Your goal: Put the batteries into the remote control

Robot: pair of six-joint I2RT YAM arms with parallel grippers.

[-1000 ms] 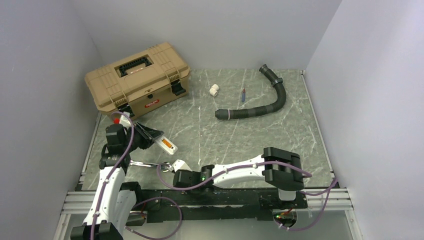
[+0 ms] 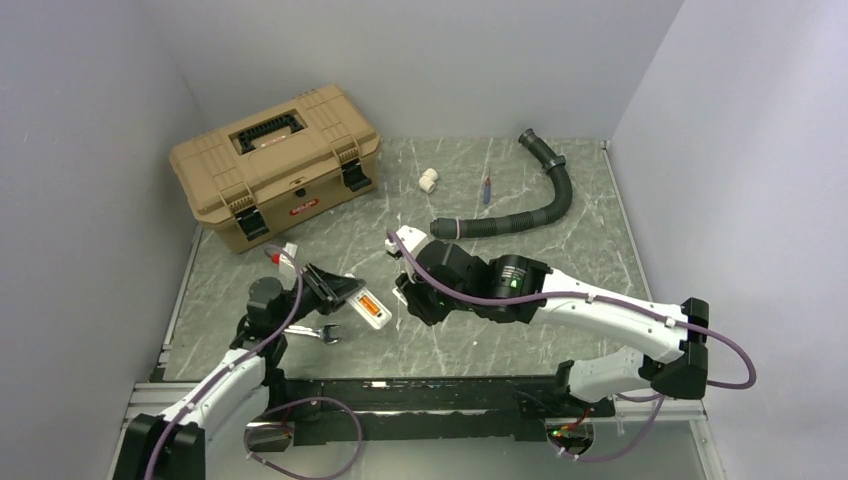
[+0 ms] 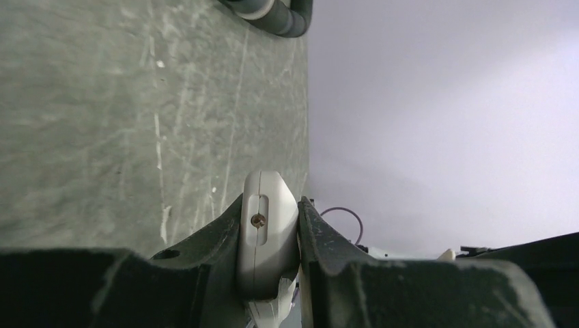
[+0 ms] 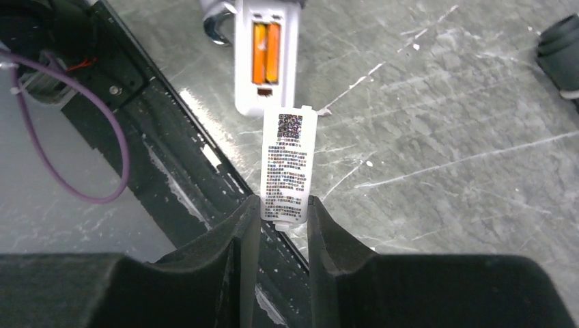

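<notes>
My left gripper (image 2: 345, 288) is shut on the white remote control (image 2: 368, 308), whose open compartment shows two orange batteries (image 4: 266, 53) in the right wrist view. In the left wrist view the remote (image 3: 266, 232) sits clamped between the dark fingers. My right gripper is shut on the white battery cover (image 4: 287, 160), printed side up, just below the remote's lower end in that view. In the top view the cover is mostly hidden by the right arm.
A tan toolbox (image 2: 275, 165) stands at the back left. A black hose (image 2: 500, 225), white fittings (image 2: 428, 180) and a small blue item (image 2: 487, 190) lie at the back. A wrench (image 2: 320, 335) lies below the left gripper.
My left gripper has moved right and slightly toward the front with the remote. The right arm has risen and shifted toward the back and right, coming beside the remote.
</notes>
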